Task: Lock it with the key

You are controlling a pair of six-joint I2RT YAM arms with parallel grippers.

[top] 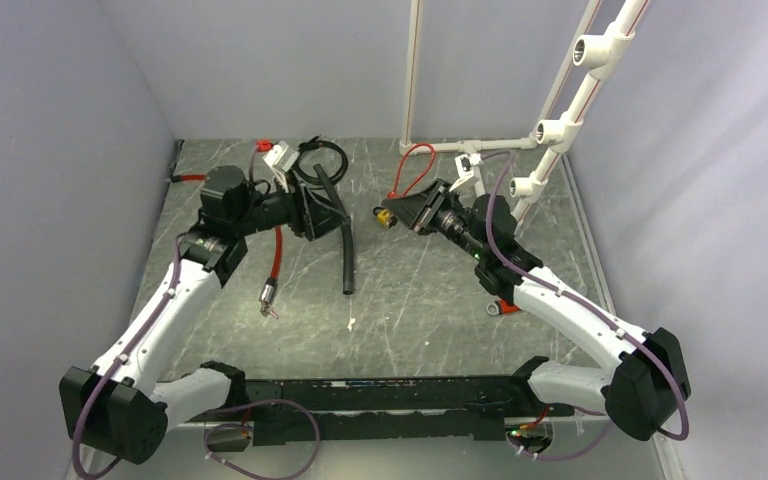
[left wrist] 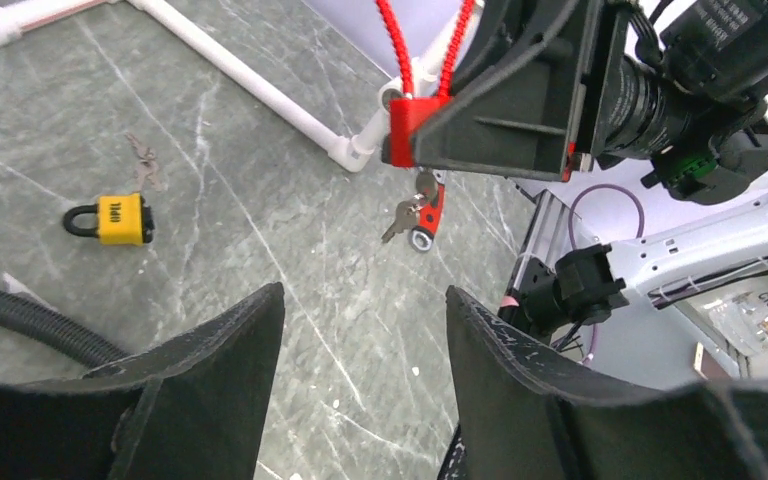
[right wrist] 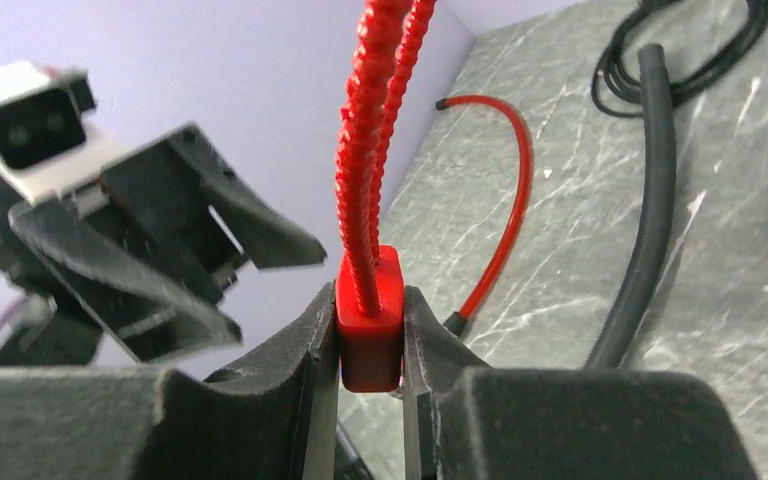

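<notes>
A red lock with a red cable loop (top: pixel 417 160) is held in my right gripper (top: pixel 400 208). In the right wrist view its red body (right wrist: pixel 371 320) sits between both fingers, the loop rising above. The left wrist view shows the lock body (left wrist: pixel 412 125) at the tip of the right gripper's fingers. My left gripper (top: pixel 328 225) is open and empty; its fingers (left wrist: pixel 235 350) frame only bare floor. Small keys (left wrist: pixel 405 215) show below the lock, near a red cylinder lock (left wrist: pixel 428 222); whether they hang or lie there I cannot tell.
A yellow padlock (left wrist: pixel 120 219) lies behind the right gripper, near more keys (left wrist: pixel 143 160). A black tube (top: pixel 348 265), coiled black cable (top: pixel 322 160) and red cable lock (top: pixel 277 255) with keys lie leftward. White pipes (top: pixel 550 130) stand at right. The front middle is mostly clear.
</notes>
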